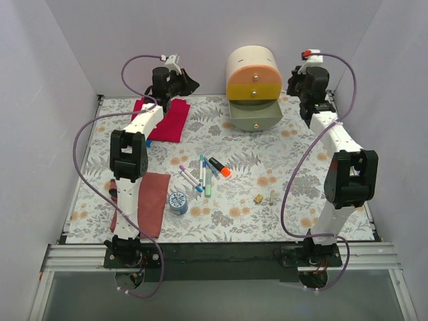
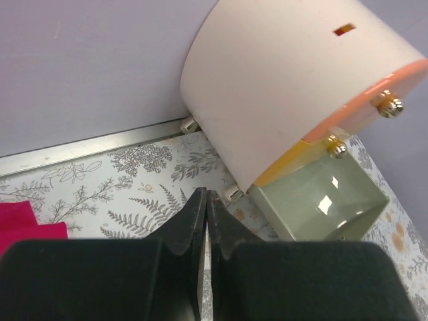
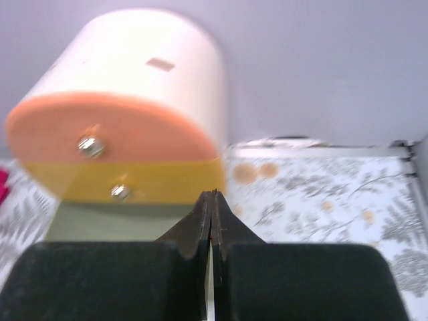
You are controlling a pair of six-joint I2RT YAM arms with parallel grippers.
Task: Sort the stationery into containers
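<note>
Two shut grippers flank the rounded three-drawer cabinet, with nothing visible between either one's fingers. My left gripper is to its left, over the red cloth's edge; my right gripper is to its right. The cabinet's green bottom drawer stands pulled out; in the left wrist view its visible inside looks bare. The orange and yellow drawers are closed. Several markers, a black-and-orange one and a green highlighter lie mid-table. A small yellowish block and a thin grey piece lie further right.
A blue round tin stands near the front beside a brown-red cloth. The bright red cloth lies at the back left. Patterned table is clear right of the markers but for the yellowish block and the grey piece.
</note>
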